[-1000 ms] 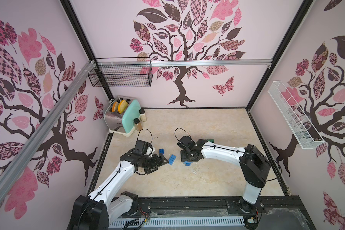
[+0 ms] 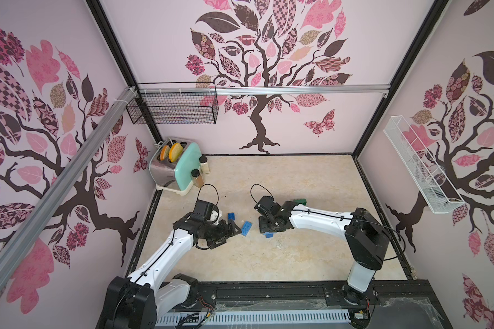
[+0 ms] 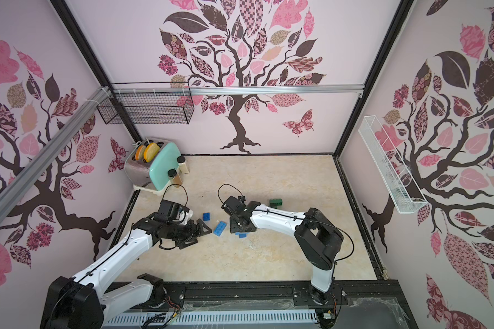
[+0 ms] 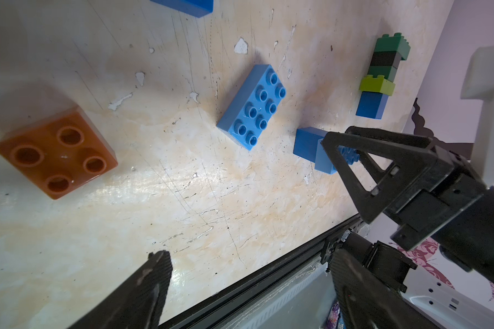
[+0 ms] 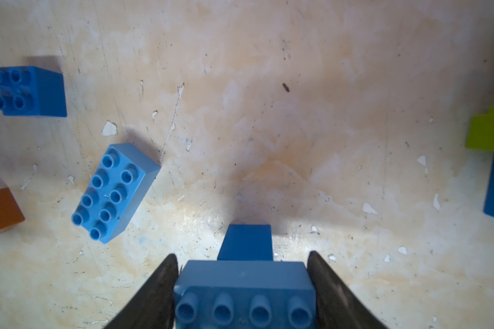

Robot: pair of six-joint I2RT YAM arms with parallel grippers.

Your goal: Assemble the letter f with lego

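Note:
My right gripper is shut on a light blue eight-stud brick (image 5: 244, 277). Just beyond and below that brick, a darker blue brick (image 5: 248, 242) pokes out; whether the two touch or join I cannot tell. In the left wrist view the held brick (image 4: 323, 160) overlaps the dark blue brick (image 4: 306, 143). My left gripper is open over bare table, nothing between its fingers. Another light blue brick (image 5: 115, 192) lies loose between the arms. An orange brick (image 4: 56, 152) rests near the left gripper, and a small blue brick (image 5: 30, 91) stands farther back.
To the right lies a row of green, black, lime (image 4: 377, 84) and blue (image 4: 372, 104) bricks, close to the right arm. A toaster (image 2: 186, 167) and bottles (image 2: 197, 177) occupy the back left corner. Table (image 2: 313, 257) at the front right is clear.
The right arm has shifted only very slightly, its gripper staying over the same blue brick. My left arm and the loose bricks look unmoved.

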